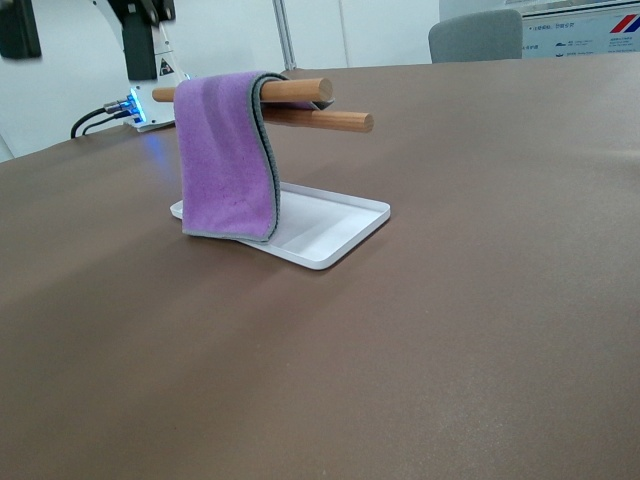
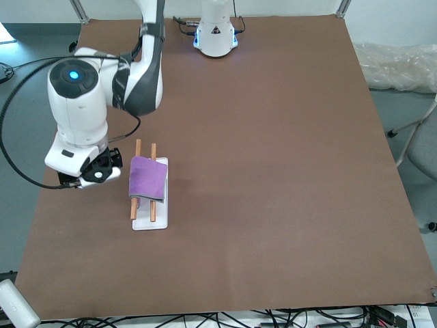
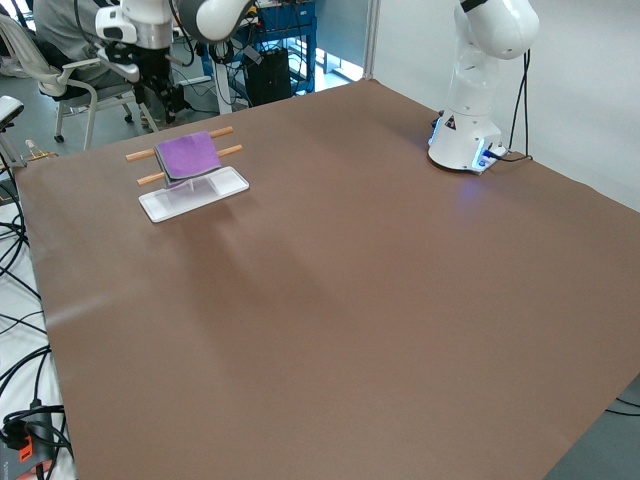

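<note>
A purple cloth (image 2: 147,179) with grey edging hangs folded over two wooden dowels (image 1: 320,120) on a white tray base (image 1: 330,225); the right view shows the cloth (image 3: 188,154) on top of the rack. My gripper (image 2: 95,174) is beside the rack, up and to its left in the left view, apart from the cloth. In the top view, only dark parts of it show at the upper left; in the right view it hangs above and behind the rack. Whether its fingers are open or shut is unclear.
My arm's white base (image 2: 215,41) stands at the far edge of the brown table (image 2: 273,171). The table is otherwise clear. Cables run along the near edge in the left view, and a chair sits beyond the right edge.
</note>
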